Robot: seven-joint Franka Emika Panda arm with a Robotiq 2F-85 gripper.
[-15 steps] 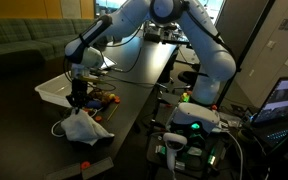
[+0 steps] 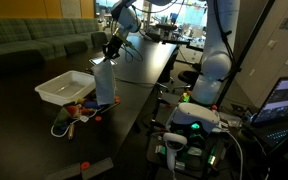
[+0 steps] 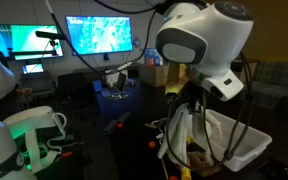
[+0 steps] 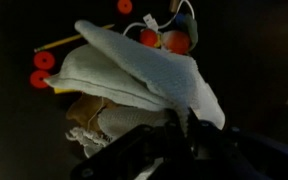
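A pale cloth (image 2: 105, 84) hangs from my gripper (image 2: 110, 54), which is shut on its upper part above the dark table. From the other side, the cloth (image 3: 188, 130) drapes below the arm, in front of the white bin. Folds of the cloth (image 4: 134, 70) fill the middle of the wrist view, gathered at the dark fingers along the bottom edge. The white bin (image 2: 51, 99) stands on the table, to the left of the hanging cloth in the first exterior view.
Several small items lie beside the bin, among them a red round piece (image 4: 44, 60), a yellow stick (image 4: 59, 43) and a white cord (image 4: 166, 22). The table's near left is bare except for dark bars near the front edge. A laptop (image 2: 279, 100) sits at the right.
The arm has risen and moved back, carrying the cloth up off the table. The cloth was spread over the small items; now it hangs and those items show.
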